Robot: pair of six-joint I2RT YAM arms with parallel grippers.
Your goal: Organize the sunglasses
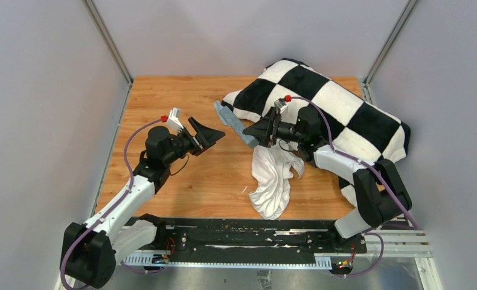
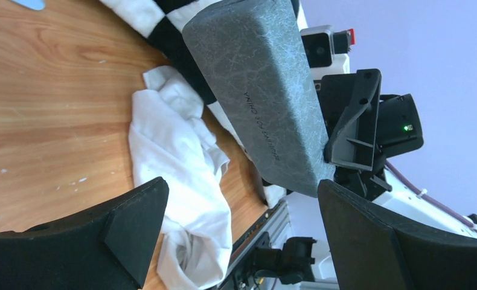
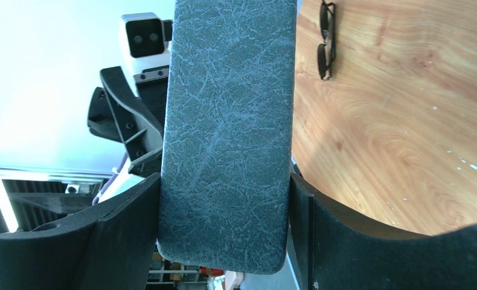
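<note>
A grey-blue sunglasses case (image 1: 241, 131) hangs in the air, its one end between the fingers of my right gripper. Both black fingers press against the case's sides in the right wrist view, and its lid or flap looks closed. My left gripper (image 1: 213, 134) is open and empty, just left of the case; from the left wrist view the case (image 2: 260, 90) is ahead, beyond the fingertips and apart from them. Dark sunglasses (image 3: 326, 41) lie on the wooden table in the right wrist view. I cannot make them out in the top view.
A light blue cloth (image 1: 220, 109) lies partly behind the case. A crumpled white cloth (image 1: 273, 187) is below my right gripper. The large black-and-white checkered cushion (image 1: 339, 109) fills the right and back right. Bare table (image 1: 169, 96) shows at the back left.
</note>
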